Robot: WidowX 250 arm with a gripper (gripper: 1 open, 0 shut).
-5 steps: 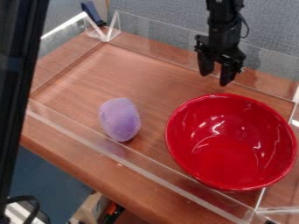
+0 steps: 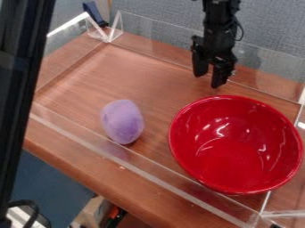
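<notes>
My black gripper (image 2: 213, 69) hangs at the back centre-right, low over the wooden surface and behind the red bowl; whether its fingers are open or shut is too small to tell. A large red bowl (image 2: 234, 147) sits at the right front, empty inside. A purple oval object (image 2: 121, 121) lies to the left of the bowl, apart from it.
The wooden table (image 2: 107, 76) has clear plastic rails along its edges and a grey wall behind. The left and middle back of the surface are clear. A dark vertical bar runs down the far left.
The gripper has shifted left from where it stood about a second ago. The bowl and purple object have not moved.
</notes>
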